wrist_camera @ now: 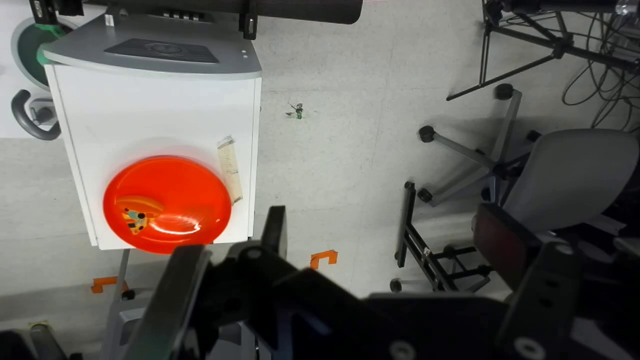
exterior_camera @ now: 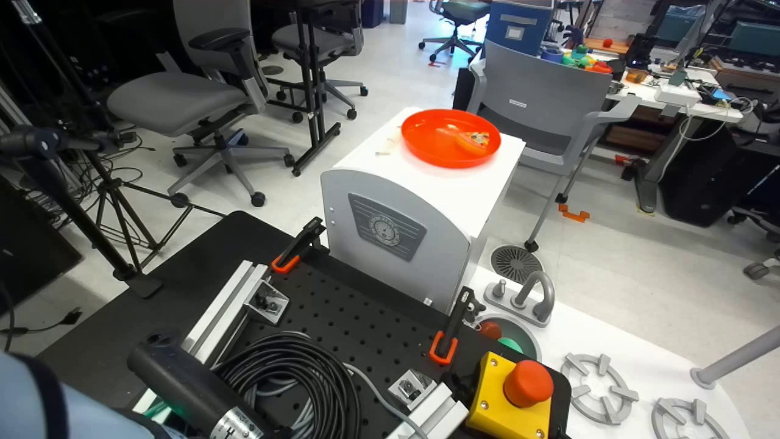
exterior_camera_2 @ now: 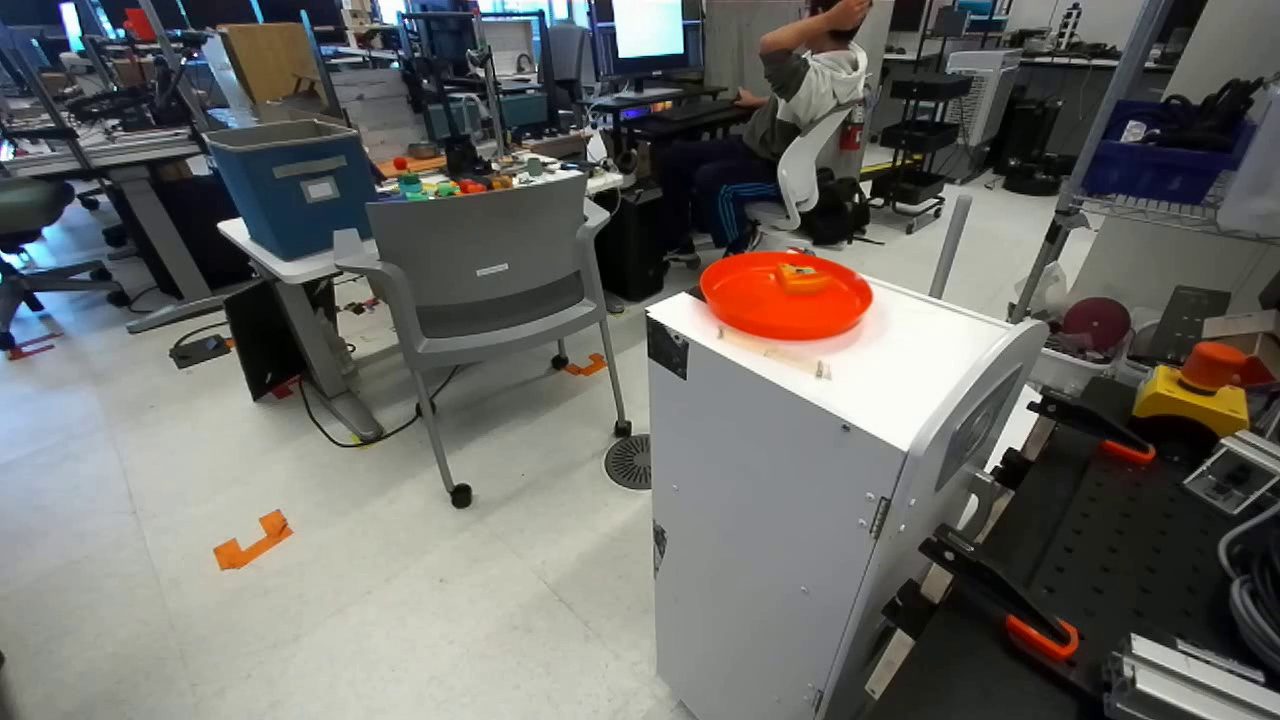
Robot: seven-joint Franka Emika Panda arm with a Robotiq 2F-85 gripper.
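Note:
A round red-orange plate (exterior_camera: pixel 424 146) rests on top of the white cabinet (exterior_camera: pixel 446 194). On the plate lies a toy pizza slice (exterior_camera: pixel 473 140), off to one side near the rim. In exterior view 2 the same slice (exterior_camera_2: pixel 801 278) sits inside the plate (exterior_camera_2: pixel 750 306). From the wrist, the plate (wrist_camera: pixel 174 186) and slice (wrist_camera: pixel 138 213) appear at the left. My gripper is open at the bottom of the wrist view, its fingers wide apart, only floor and furniture visible between them. It stands clear of the plate. Neither exterior view shows the gripper.
A black pegboard table (exterior_camera: pixel 329 307) with clamps, coiled cables (exterior_camera: pixel 292 373) and a yellow emergency-stop box (exterior_camera: pixel 504 399) adjoins the cabinet. Beside it is a toy sink (exterior_camera: pixel 530 336) with a grey faucet (exterior_camera: pixel 541 296). A grey chair (exterior_camera_2: pixel 492 252) stands behind the cabinet.

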